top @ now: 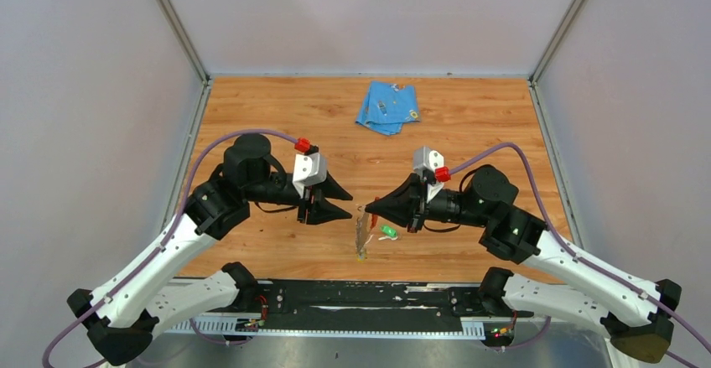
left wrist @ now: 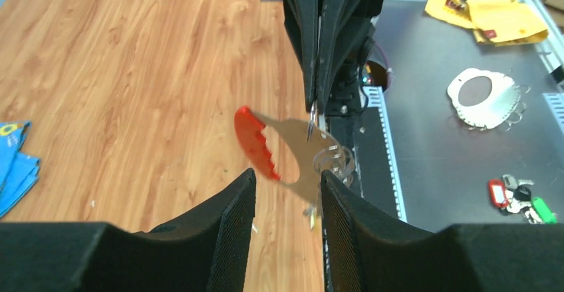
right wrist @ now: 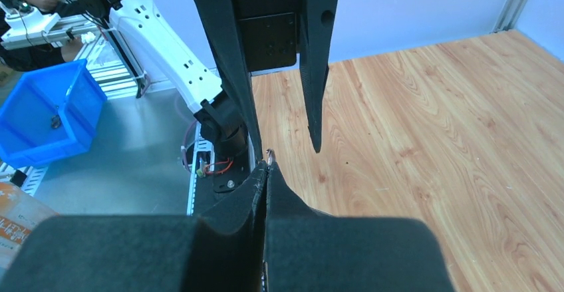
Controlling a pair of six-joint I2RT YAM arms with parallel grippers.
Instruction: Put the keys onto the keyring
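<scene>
My right gripper (top: 366, 209) is shut on a thin metal part of the keyring (top: 362, 232), which hangs below it. A metal tip stands out between the right fingertips in the right wrist view. In the left wrist view the hanging keyring (left wrist: 309, 155) is a blurred grey piece with a red toothed part and wire loops at one side. Facing it, my left gripper stands open and empty, its two fingers apart. A green key (top: 389, 231) lies on the table just below the right gripper. Whether any key hangs on the ring cannot be told.
A blue cloth (top: 388, 108) lies at the back of the wooden table (top: 277, 104). Beyond the table edge, the left wrist view shows a yellow cloth (left wrist: 489, 9) and several coloured keys (left wrist: 512, 195) on a metal surface. The back of the table is otherwise clear.
</scene>
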